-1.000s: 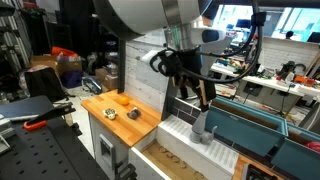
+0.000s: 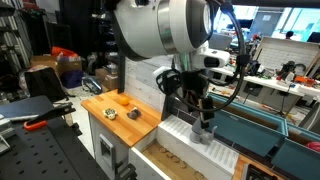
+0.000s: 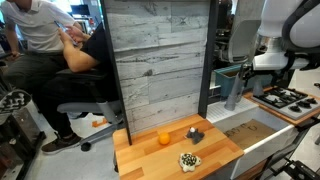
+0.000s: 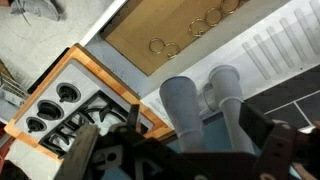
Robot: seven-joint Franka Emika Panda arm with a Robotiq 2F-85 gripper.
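Note:
My gripper points down over the white ribbed ledge, its fingers wide apart. Two grey cylinder-like pieces stand there; in the wrist view the left grey piece and the right grey piece both show between my black fingers. The two pieces look joined by a grey part between them. Neither finger visibly grips them. From the first exterior view, the grey pieces sit just below the fingertips. Their lower ends are partly hidden in the wrist view.
Beside the ledge lies an open drawer with several small rings. A toy stove is close by. The wooden counter carries an orange fruit and small items. Blue bins stand behind, and a white plank wall rises behind the counter.
The gripper has come down and slightly right toward the grey pieces over the last second. The grey pieces and the drawer look unmoved.

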